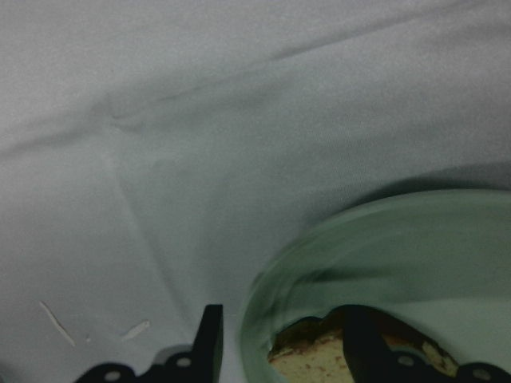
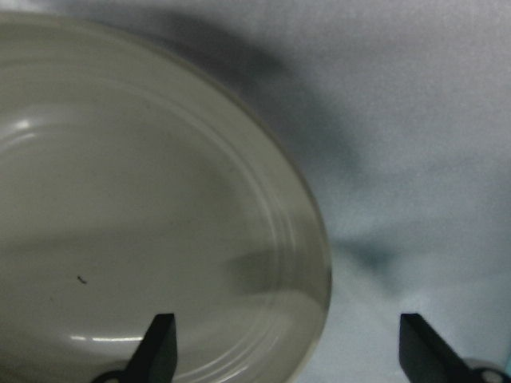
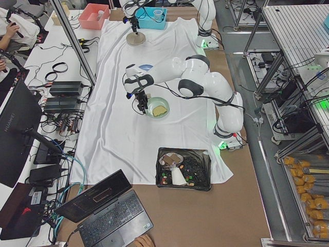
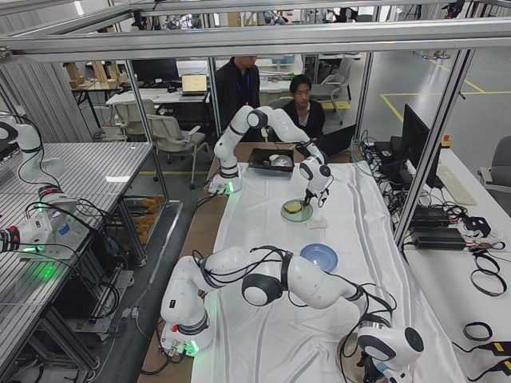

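Note:
A green plate [image 3: 153,103] holds a yellowish sandwich-like food [image 4: 293,206]. My left gripper is low at the plate's rim, open, one finger outside the rim and the other over the food inside. In the right wrist view my right gripper is open over the edge of a beige plate [image 2: 120,183], one finger over the plate and one over the cloth, the plate's rim between them.
A blue plate [image 4: 318,257] lies between the arms, near a pale item [image 4: 318,223] on the white cloth. A black tray [image 3: 163,181] with assorted items is at one end, beside a laptop and a person's hand; a blue bin [image 3: 146,23] is at the other.

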